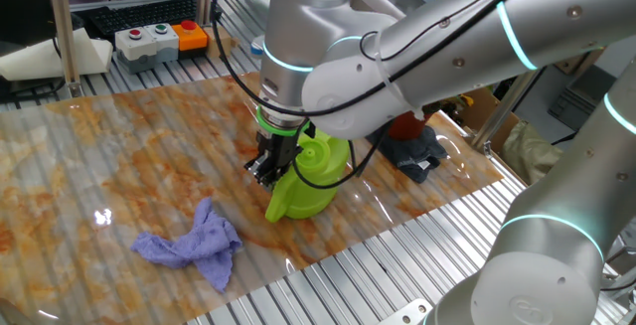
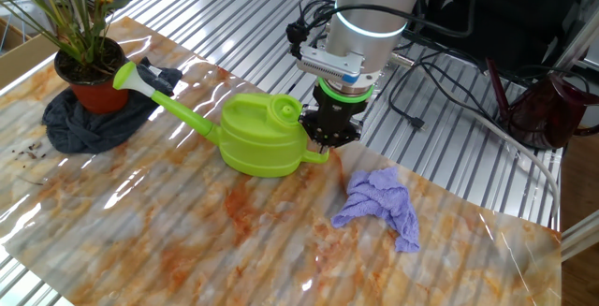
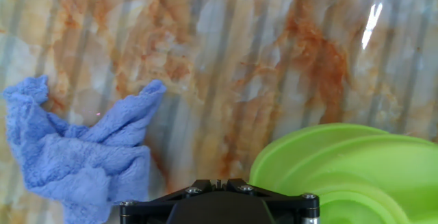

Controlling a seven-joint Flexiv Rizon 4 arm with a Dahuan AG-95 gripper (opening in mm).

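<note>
A lime-green watering can (image 2: 260, 142) stands upright on the marbled sheet, its long spout (image 2: 187, 117) pointing toward the potted plant. My gripper (image 2: 324, 147) is low at the can's handle end, close against it. Part of the can (image 3: 342, 166) fills the lower right of the wrist view, beside the black gripper body. That view shows the fingertips at its bottom edge, and the fingers are shut. A crumpled purple cloth (image 1: 199, 244) lies apart from the can, on the left in exterior view 1.
A potted plant (image 2: 101, 91) sits on a dark cloth (image 2: 70, 126) past the spout. A dark red jug (image 2: 545, 109) and loose cables lie on the slatted metal table (image 2: 215, 11). Button boxes (image 1: 147, 47) stand at the back. Much of the marbled sheet (image 1: 109, 161) is bare.
</note>
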